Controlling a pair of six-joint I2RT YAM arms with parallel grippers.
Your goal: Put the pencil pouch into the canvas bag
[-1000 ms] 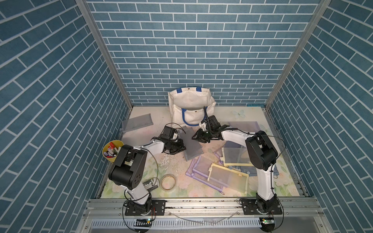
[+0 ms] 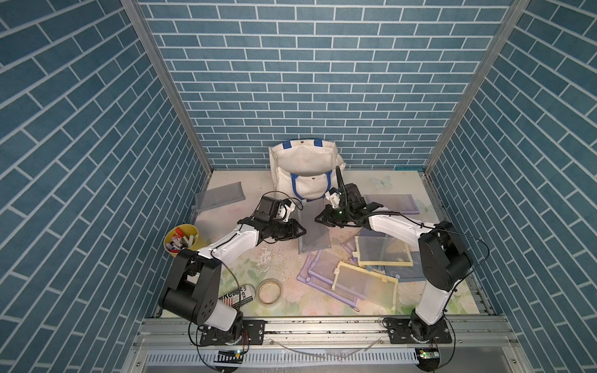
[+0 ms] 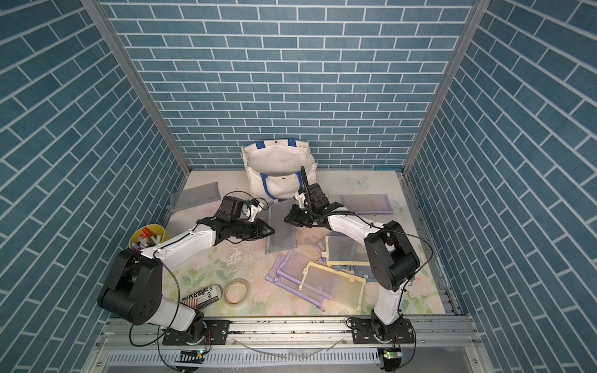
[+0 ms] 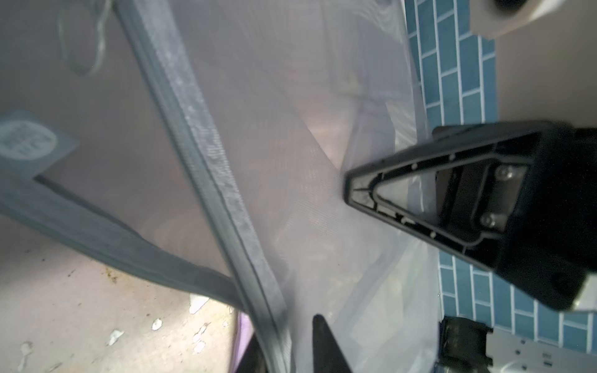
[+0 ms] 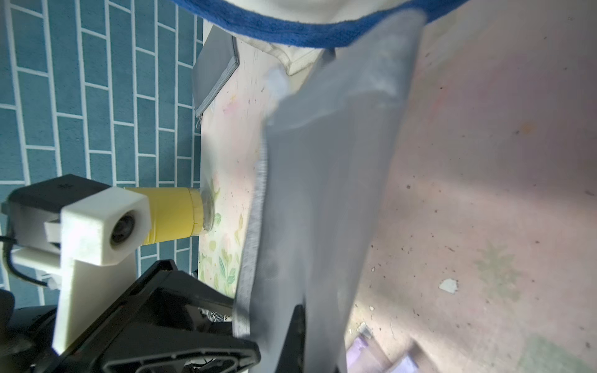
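Note:
A grey mesh pencil pouch (image 2: 314, 239) hangs between my grippers in front of the white canvas bag (image 2: 301, 155), which stands upright at the back with blue handles. My right gripper (image 2: 322, 217) is shut on the pouch's edge; in the right wrist view the pouch (image 5: 317, 186) stretches toward the bag. My left gripper (image 2: 297, 231) is at the pouch's left side, with one black finger (image 4: 410, 186) over the translucent mesh in the left wrist view; whether it grips the pouch cannot be told.
Purple and yellow pouches (image 2: 367, 286) lie at the front right, another grey pouch (image 2: 219, 195) at back left. A yellow pen cup (image 2: 171, 242), a tape roll (image 2: 270, 290) and a printed case (image 2: 239, 295) are on the left.
Both grippers have shifted slightly to the right, the left also a little toward the back. The grey pouch between them has swung straighter and moved right.

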